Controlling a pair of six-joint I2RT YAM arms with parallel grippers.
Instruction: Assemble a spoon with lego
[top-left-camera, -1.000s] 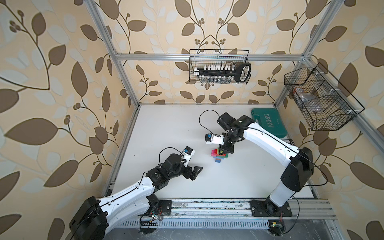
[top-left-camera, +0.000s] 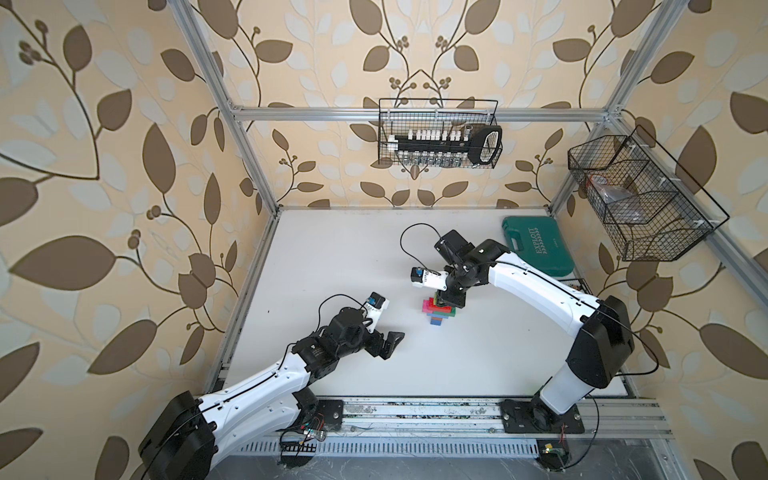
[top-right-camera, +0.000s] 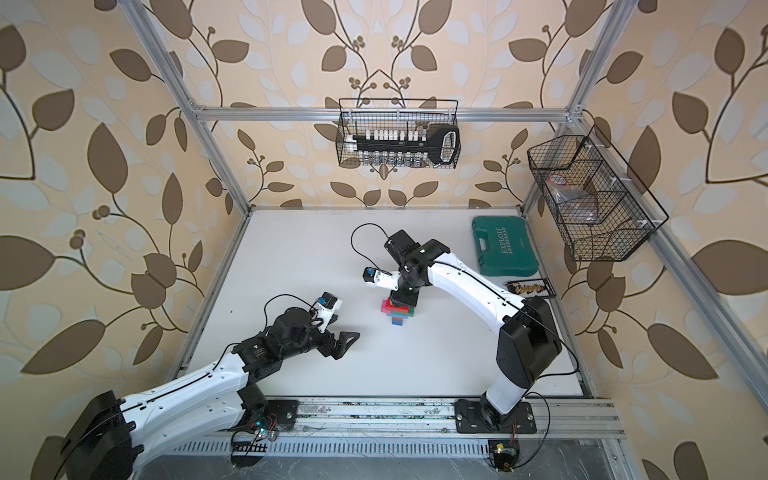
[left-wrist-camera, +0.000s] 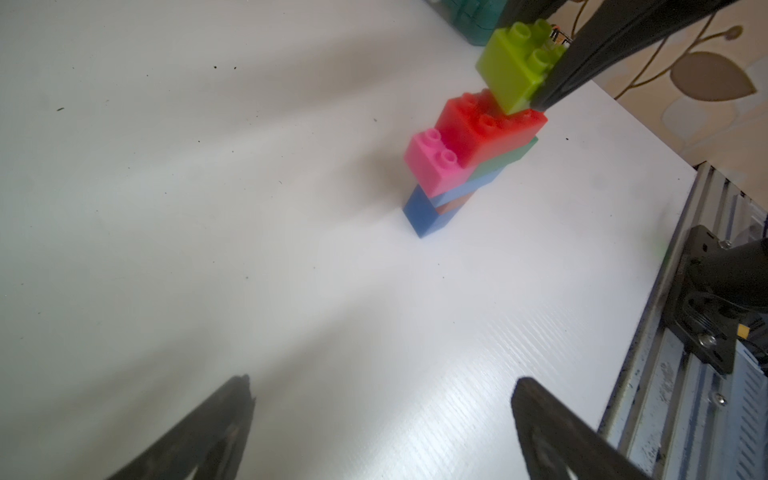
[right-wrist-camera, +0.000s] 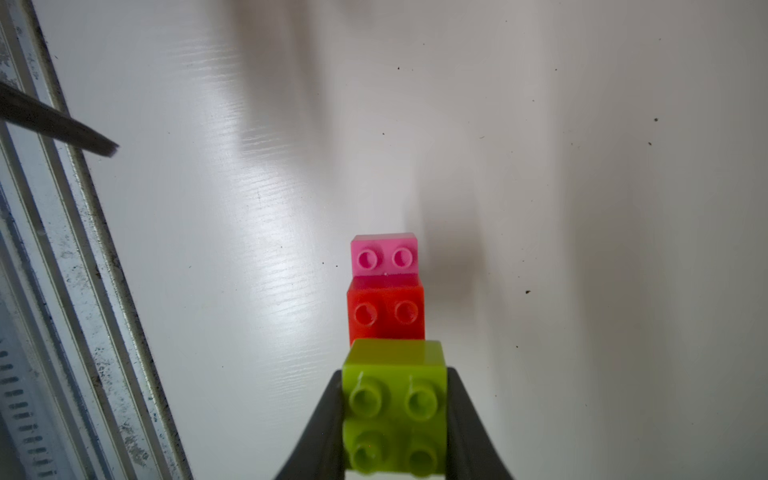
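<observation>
My right gripper is shut on a lime green brick, studs up. In the left wrist view that lime brick is held just above a brick stack, over the studs of a red brick. A pink brick sits beside the red one, level with a dark green brick. Beneath come a light blue brick and a smaller blue brick with a brownish part. My left gripper stands open and empty, left of the stack.
A green case lies at the back right of the white table. Beside it is a small dark tray. Wire baskets hang on the back and right walls. The table's left side is clear.
My right gripper has come down slightly, still holding the lime brick above the stack. The left arm has not moved.
</observation>
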